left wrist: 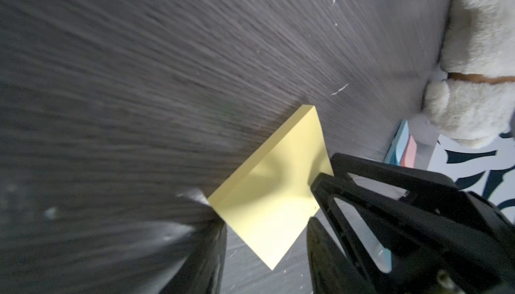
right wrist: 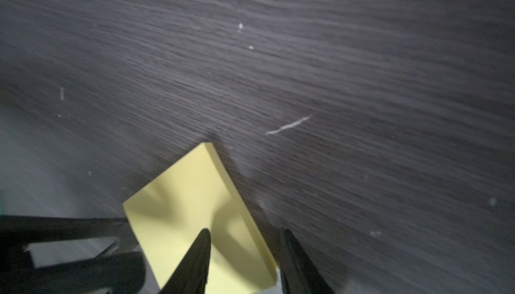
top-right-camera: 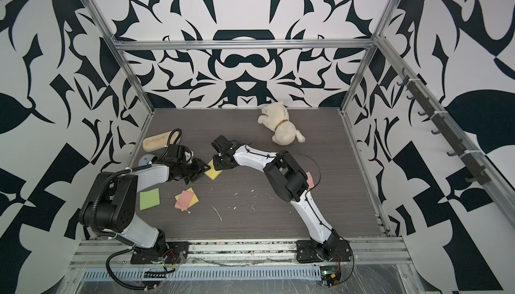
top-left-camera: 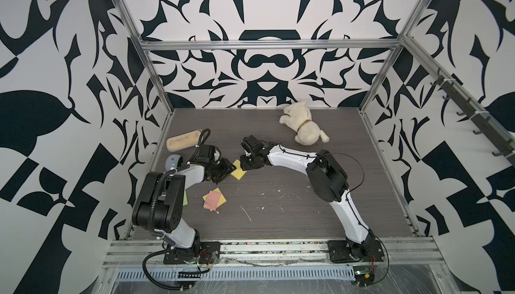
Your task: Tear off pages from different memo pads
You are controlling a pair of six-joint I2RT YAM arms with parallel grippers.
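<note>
A yellow memo pad [top-left-camera: 237, 171] lies mid-left on the table between my two grippers. My left gripper is part open, its fingertips at the pad's near corner in the left wrist view. My right gripper is part open, fingertips over the pad's edge in the right wrist view; whether either touches paper is unclear. A pink sheet [top-right-camera: 184, 200] lies on another yellow pad [top-right-camera: 193, 192], and a green pad [top-right-camera: 149, 198] lies near the left arm. Blue and pink pads [left wrist: 399, 144] sit farther right, mostly hidden by the right arm in the top views.
A white plush dog [top-left-camera: 303, 125] lies at the back right, a beige oblong object [top-left-camera: 182, 139] and a grey round object [top-left-camera: 173, 161] at the left. Small scraps are scattered on the table [top-left-camera: 284, 219]. The front middle is mostly clear.
</note>
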